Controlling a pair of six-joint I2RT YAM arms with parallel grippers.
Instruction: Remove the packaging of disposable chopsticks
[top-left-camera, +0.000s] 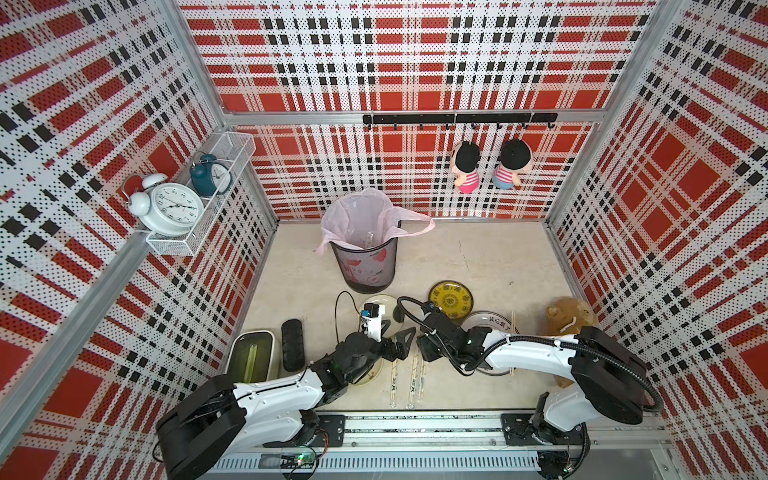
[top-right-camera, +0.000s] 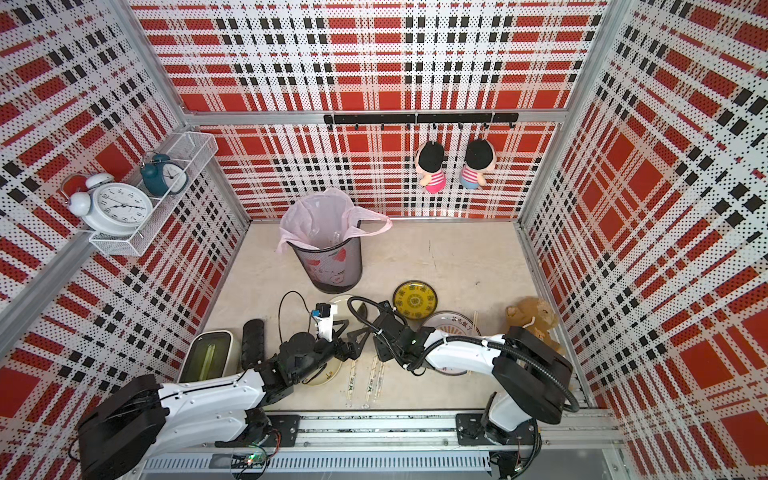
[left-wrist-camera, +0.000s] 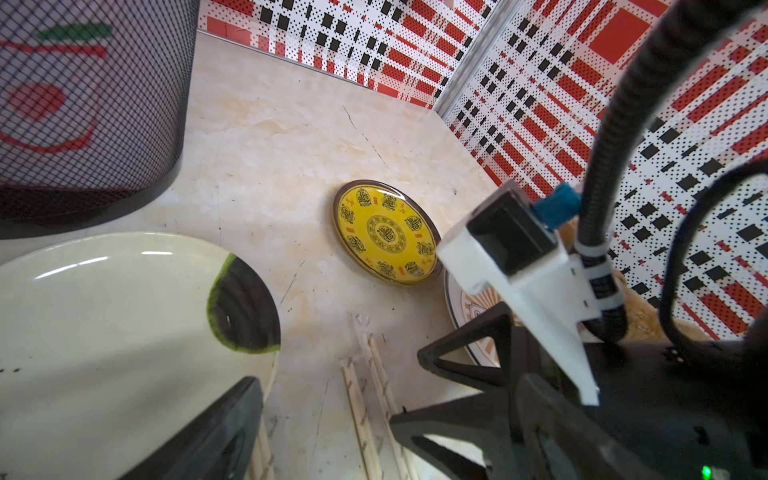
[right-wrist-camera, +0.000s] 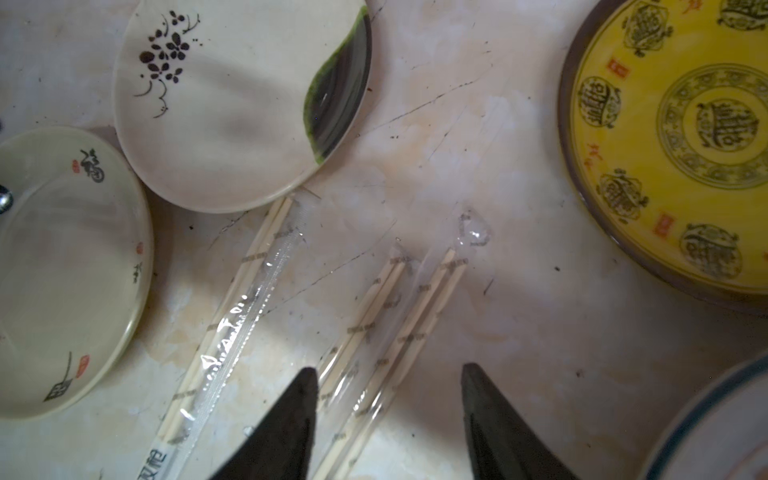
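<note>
Several wrapped pairs of disposable chopsticks lie on the table; in the right wrist view one clear packet lies at left and two more pairs lie close together. My right gripper hangs above those two, its fingers apart and nothing held between them. In the top left view the right gripper is close beside my left gripper, which stands open and empty over the packets' far ends. A bare pair of chopsticks rests at the right rim of the white patterned plate, which is partly hidden by my right arm.
A bin with a pink bag stands at the back. Pale plates border the packets, and a yellow plate lies beyond. A teddy bear sits at right. The table's back right is clear.
</note>
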